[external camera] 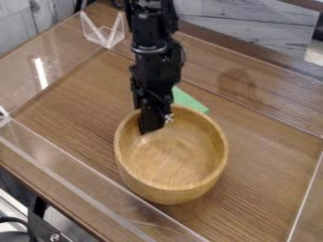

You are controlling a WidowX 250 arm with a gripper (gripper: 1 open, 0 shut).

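My black gripper (pixel 154 117) reaches down from the top of the view to the upper left rim of a tan wooden bowl (pixel 171 159) in the lower middle. Its fingertips are at or just inside the rim; whether they touch or hold it I cannot tell, and the dark fingers blend together. A green flat object (pixel 188 100) lies behind the bowl, right of the gripper, partly hidden.
The wooden tabletop (pixel 259 123) is clear to the right and left. A clear plastic container (pixel 104 26) stands at the back left. A marble-patterned panel (pixel 246 28) runs along the back edge, and the table's front left edge has cables beside it.
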